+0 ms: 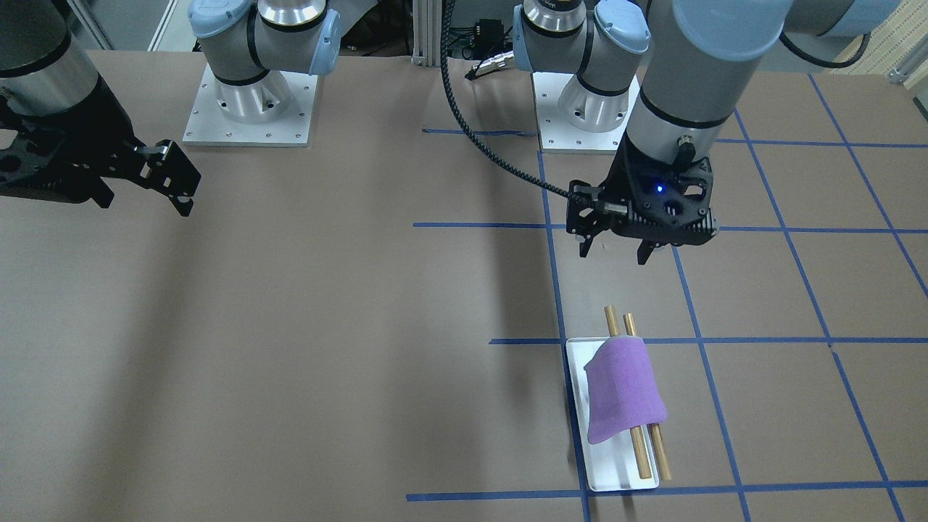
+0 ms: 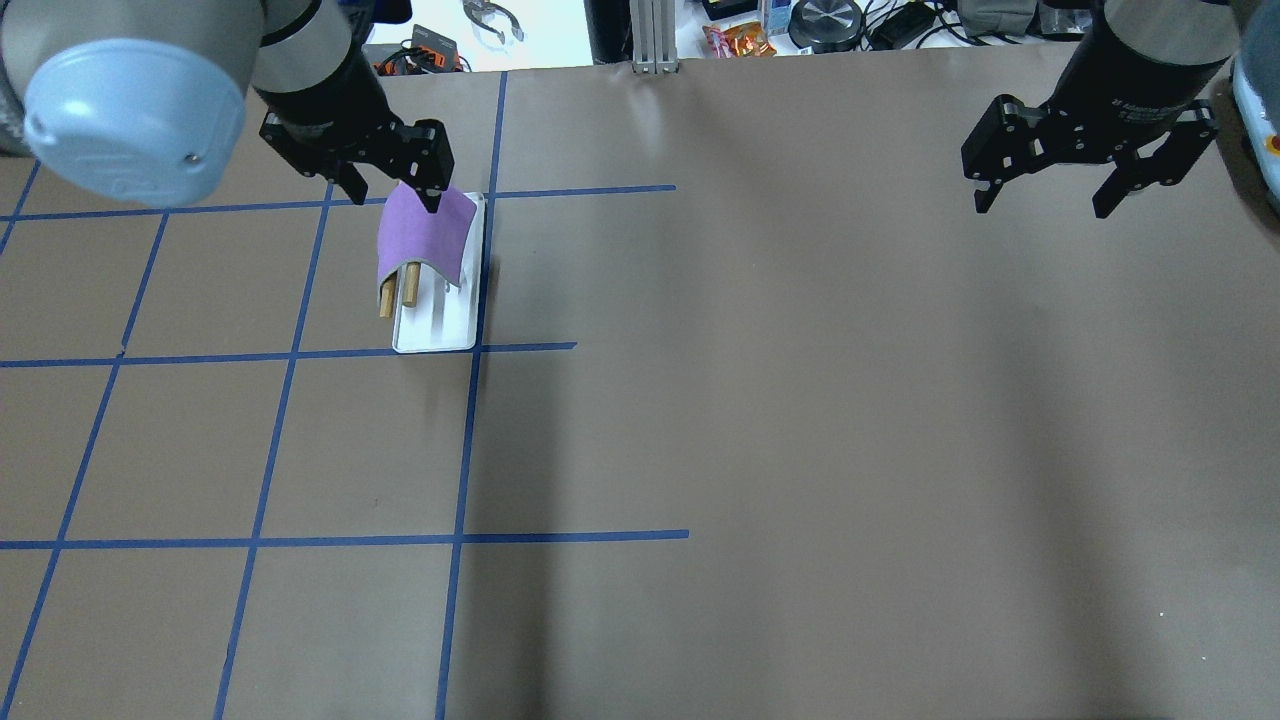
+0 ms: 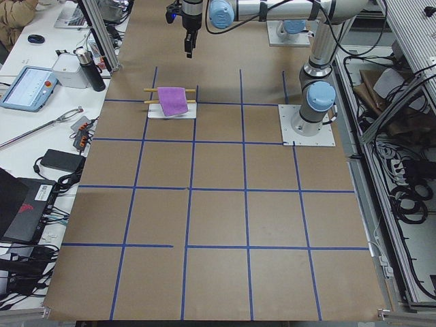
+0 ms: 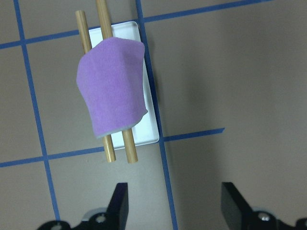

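A white tray lies on the taped table grid, with two wooden sticks lengthwise over it and a purple cloth draped across them. My gripper is raised behind and above the tray, its fingers apart and nothing between them. In the left wrist view, the cloth and sticks sit ahead of the open fingers, left of centre; the gripper frames bare table.
A second arm's open gripper hangs over bare table away from the tray. A side bench with electronics runs along one edge. Most of the gridded surface is clear.
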